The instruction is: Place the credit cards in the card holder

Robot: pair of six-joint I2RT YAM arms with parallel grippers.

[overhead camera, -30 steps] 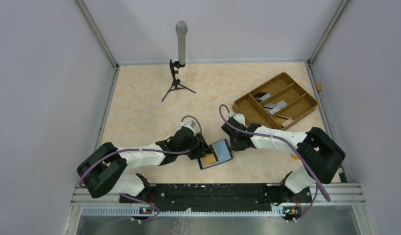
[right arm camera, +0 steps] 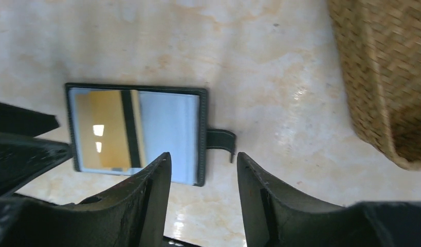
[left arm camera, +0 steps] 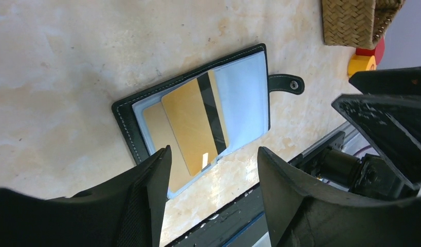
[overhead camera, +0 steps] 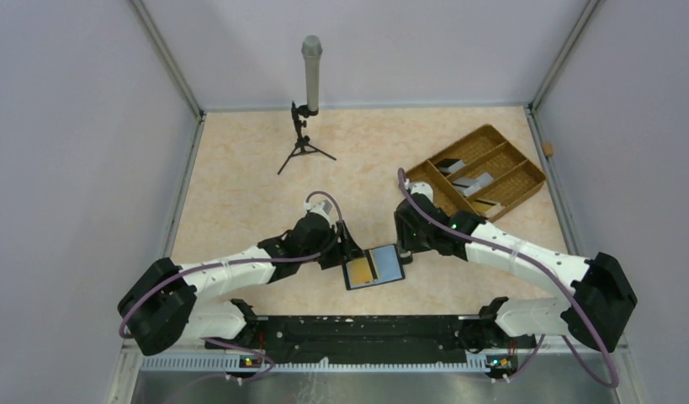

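The card holder (overhead camera: 388, 263) lies open on the table, dark edged with pale blue inside and a strap (left arm camera: 285, 84) at its right. On its left part rests a gold card with a black stripe (left arm camera: 190, 121), overlapping a plain tan one (left arm camera: 156, 127); whether they sit inside a sleeve, I cannot tell. My left gripper is open above the holder's lower edge, empty. Open as well, my right gripper hovers over the holder's right edge beside the strap, nothing between its fingers. More cards (overhead camera: 474, 184) lie in the basket's compartments.
A divided woven basket (overhead camera: 490, 128) stands at the back right, behind the right arm. At the back left is a microphone on a tripod (overhead camera: 302, 145). The table's left and middle are clear. Both grippers are close together over the holder.
The holder has turned slightly and shifted a little right, now lying straighter. My right gripper has moved a little right, its arm swinging out to the right; the left arm has moved only slightly.
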